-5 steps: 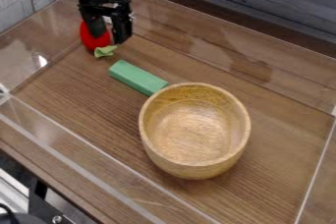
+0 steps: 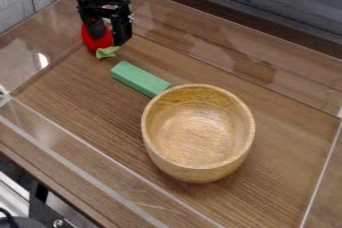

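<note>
My black gripper [image 2: 104, 24] is at the upper left, open, over a red object [image 2: 94, 40] with a small green leafy part [image 2: 107, 52] at its lower edge. The gripper partly hides the red object; whether they touch I cannot tell. A green bar-shaped block [image 2: 140, 80] lies below and to the right of them on the wooden table.
A large, empty tan bowl [image 2: 197, 132] takes up the lower middle right of the table [image 2: 287, 82]. Walls bound the back and upper left. The right side and lower left are clear.
The scene looks almost the same as about a second ago; at most the gripper has shifted very slightly over the red object.
</note>
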